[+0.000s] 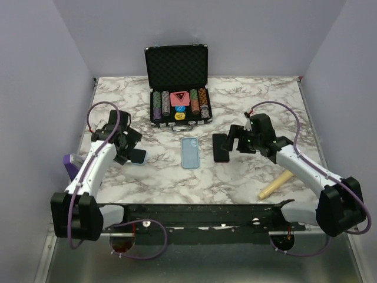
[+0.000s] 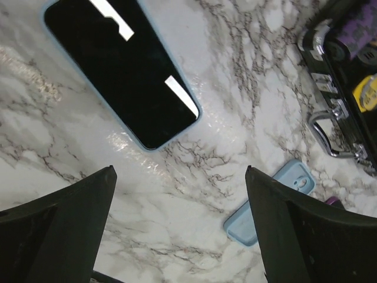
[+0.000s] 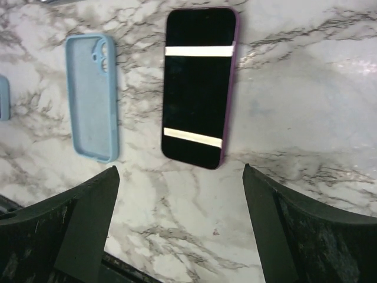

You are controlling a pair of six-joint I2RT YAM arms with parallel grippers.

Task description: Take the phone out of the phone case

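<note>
A black phone with purple edges lies flat on the table, outside any case. Left of it lies an empty light-blue case, its open side up. Farther left, a second phone sits inside another light-blue case, screen up. In the top view my left gripper hovers over this cased phone, open, partly covering it, with nothing between its fingers. Just right of the purple-edged phone, my right gripper is raised above the table, open and empty.
An open briefcase of poker chips stands at the back centre. On the right lies a yellowish cylinder near the right arm. A purple item at the left edge is partly covered by the left arm. Bare marble lies in front of the cases.
</note>
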